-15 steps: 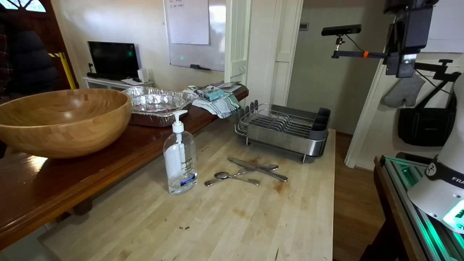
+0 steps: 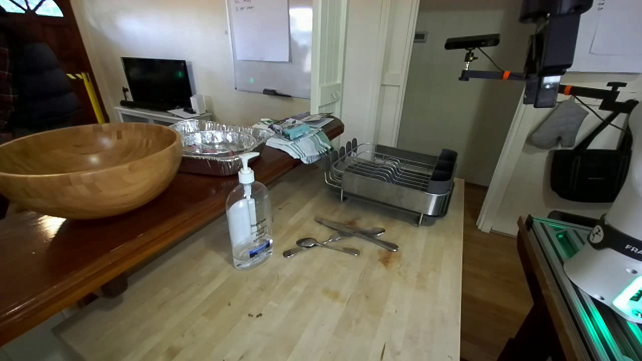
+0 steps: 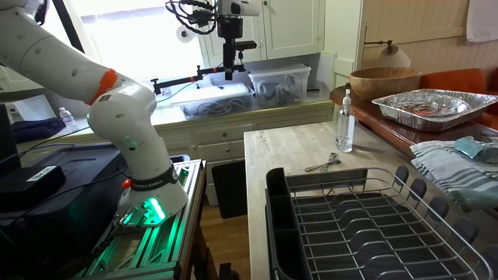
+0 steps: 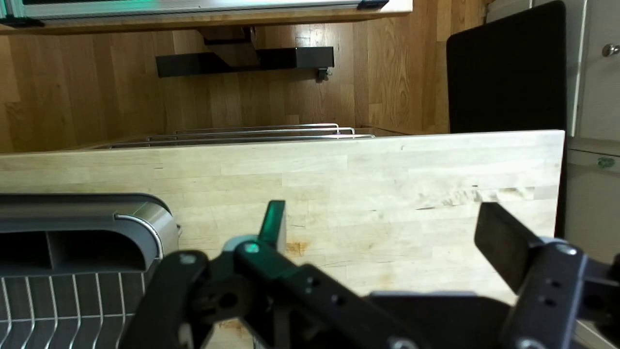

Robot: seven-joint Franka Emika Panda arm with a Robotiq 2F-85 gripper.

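My gripper is open, its two fingers wide apart with nothing between them in the wrist view. It hangs high above the floor side of the wooden table, well clear of everything on it. Several pieces of metal cutlery lie crossed on the table: a knife (image 2: 371,240) and a spoon (image 2: 307,242) show among them. Past them stands a metal dish rack (image 2: 382,185) with a dark cutlery holder (image 3: 280,205); no dishes show in the rack. A clear pump bottle (image 2: 250,216) stands upright left of the cutlery in exterior view 1.
A raised dark wood counter (image 2: 90,252) borders the table, bearing a large wooden bowl (image 2: 90,171), foil trays (image 3: 432,109) and a striped towel (image 3: 448,163). The table's near part is bare. Open floor (image 4: 401,70) separates the table from the robot's base.
In exterior view 1 my gripper has shifted a little to the left. The cutlery, bottle and rack have not moved.
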